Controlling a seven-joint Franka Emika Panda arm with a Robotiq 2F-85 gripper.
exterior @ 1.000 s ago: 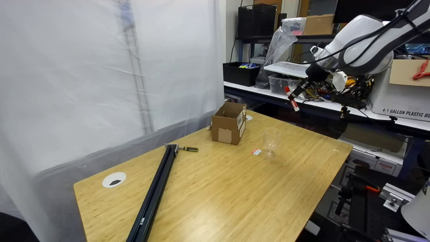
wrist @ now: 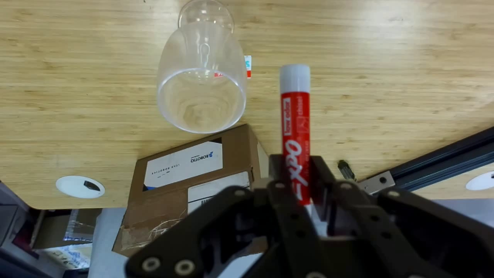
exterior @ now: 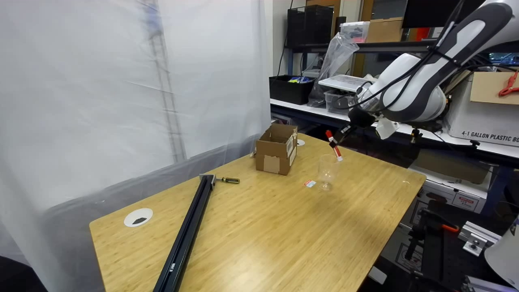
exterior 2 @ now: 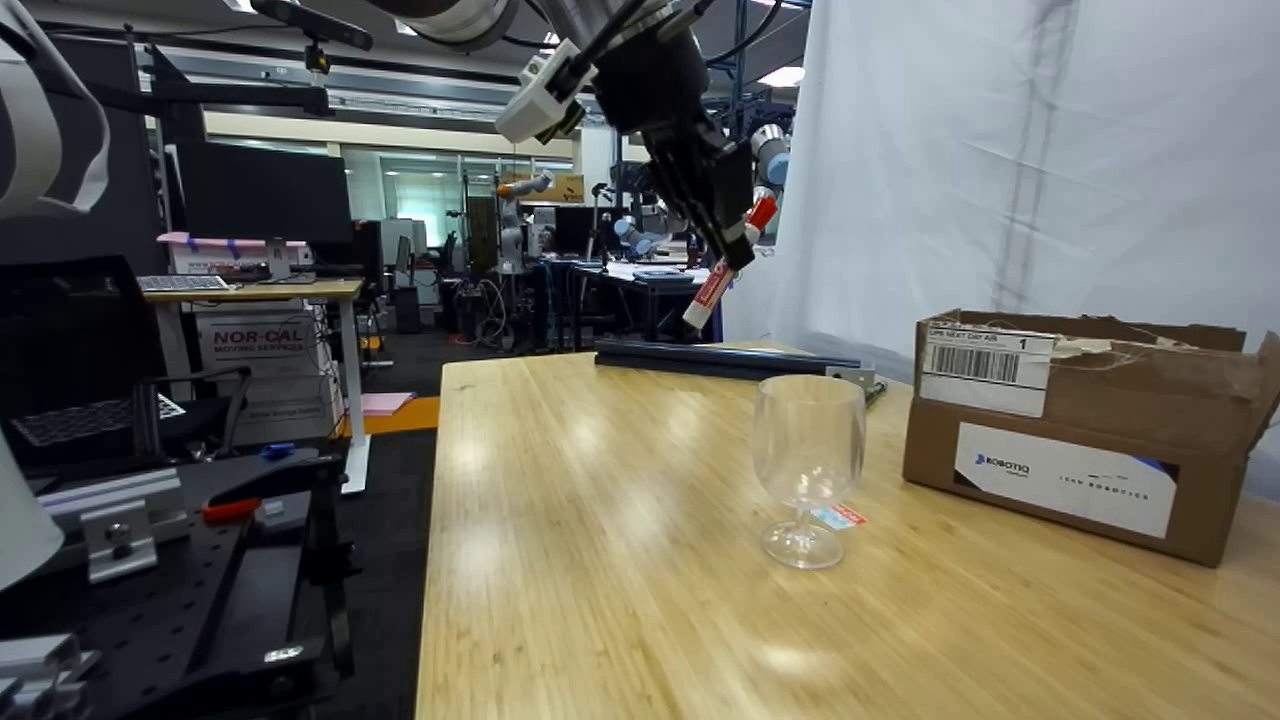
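Observation:
My gripper is shut on a red Expo marker (wrist: 295,120), whose white end points away from the fingers. The marker hangs tilted in the air above the table, as exterior view 2 shows the marker (exterior 2: 713,292) higher than the glass rim. A clear stemmed glass (exterior 2: 809,444) stands upright and empty on the table. From the wrist, the glass (wrist: 202,92) appears to the left of the marker, the two apart in that view. Exterior view 1 has the marker's white tip overlapping the top of the glass (exterior: 328,170); contact cannot be told from there.
Behind the glass sits an open cardboard box (exterior: 275,151). A small red and white packet (exterior: 309,183) lies beside the glass foot. A screwdriver (exterior: 228,180) and a long black rail (exterior: 187,233) occupy the far side. The table's middle is clear.
The arm has come down and to the left in exterior view 1, carrying the marker from above the shelf edge toward the glass. Glass and box have stayed in place.

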